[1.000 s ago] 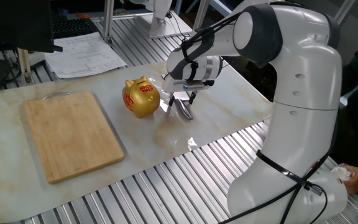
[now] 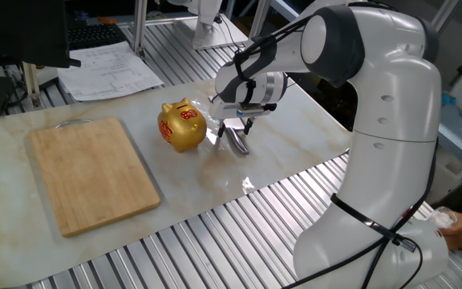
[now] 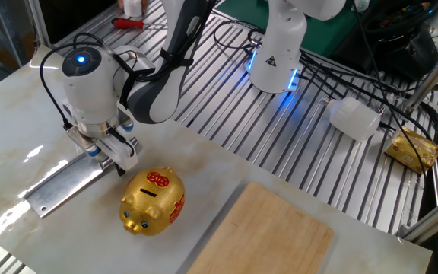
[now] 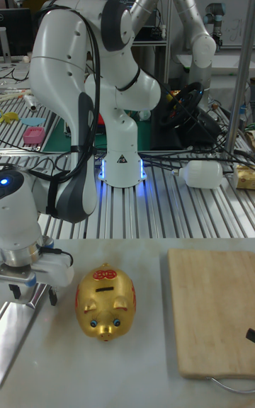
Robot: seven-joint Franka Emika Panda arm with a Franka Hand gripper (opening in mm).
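A metal cleaver lies on the pale tabletop; its shiny handle [image 2: 238, 143] shows beneath my gripper [image 2: 234, 131]. In exterior view 2, the long flat blade [image 3: 63, 185] with a hole near its end reaches out to the left under the hand. My gripper is open, its two dark fingers apart just above the handle, and I cannot tell whether they touch it. A gold piggy bank [image 2: 182, 126] with red markings stands upright close by, apart from the fingers. To the far side of it rests a wooden cutting board [image 2: 93, 175], empty on top.
Papers [image 2: 107, 71] lie beyond the table's back edge. Slatted metal rails [image 3: 211, 114] run along the arm's side, holding a white bulb-like object [image 3: 353, 118] and a yellow packet [image 3: 413, 150]. Bare tabletop lies between the piggy bank and the front edge.
My arm, the gripper, the cleaver, the piggy bank and the board stay where they were. Only a person's hands at the right edge have moved.
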